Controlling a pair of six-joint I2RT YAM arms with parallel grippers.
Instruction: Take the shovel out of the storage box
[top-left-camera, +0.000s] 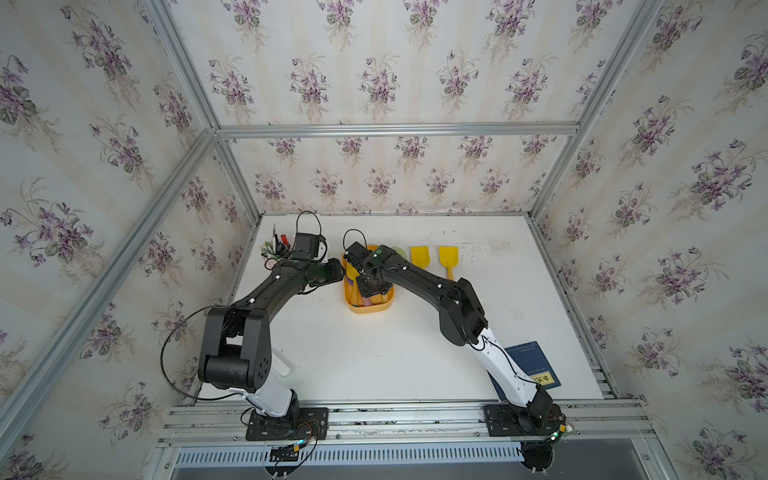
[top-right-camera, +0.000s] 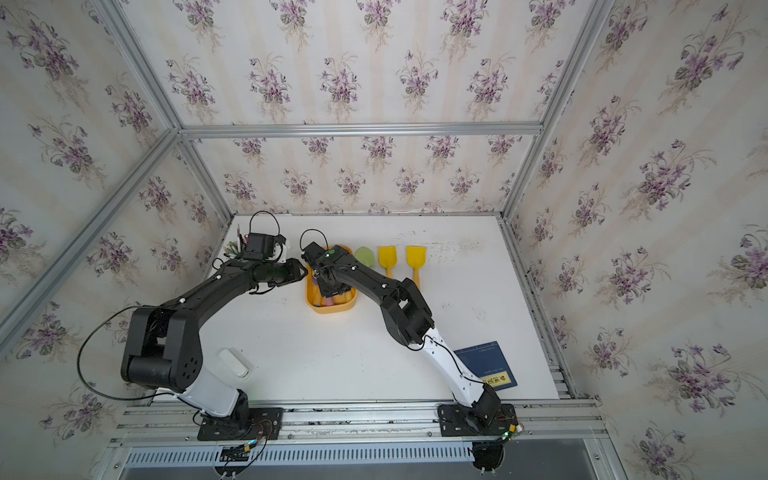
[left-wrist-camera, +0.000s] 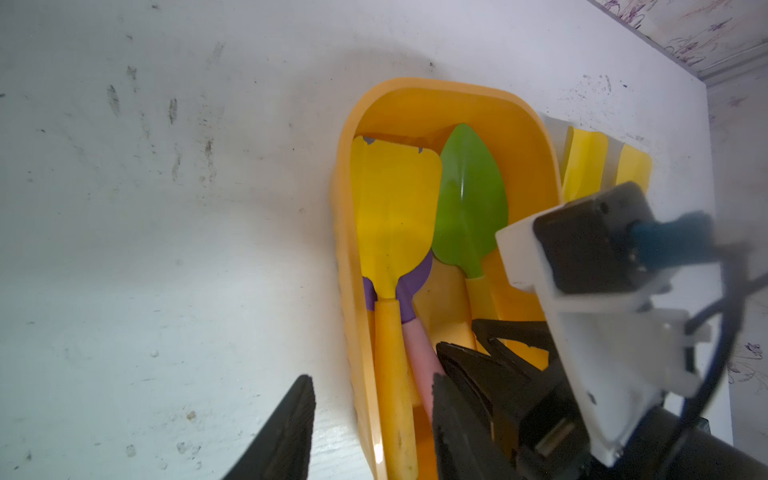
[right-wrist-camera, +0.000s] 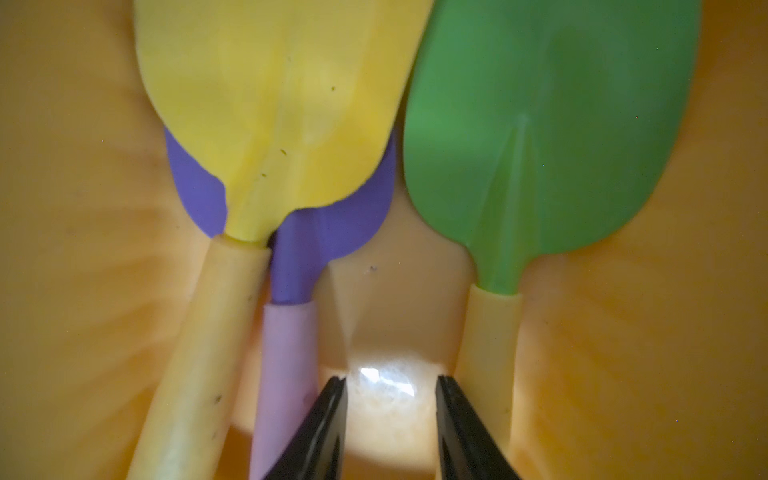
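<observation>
The orange storage box (left-wrist-camera: 345, 224) holds a yellow shovel (right-wrist-camera: 280, 96), a green shovel (right-wrist-camera: 552, 144) and a purple shovel (right-wrist-camera: 356, 224) with a pink handle, partly under the yellow one. My left gripper is over the box's left rim beside the yellow handle, fingers apart with nothing seen held. My right gripper is down in the box between the pink handle and the green shovel's handle, fingers apart, the box floor showing between them.
Two yellow shovels (top-left-camera: 448, 260) lie right of the box near a pale green object (top-right-camera: 365, 256). A plant (top-left-camera: 273, 252) stands back left, a white object (top-right-camera: 233, 361) at front left, a navy booklet (top-right-camera: 480, 360) at front right. The table's middle front is clear.
</observation>
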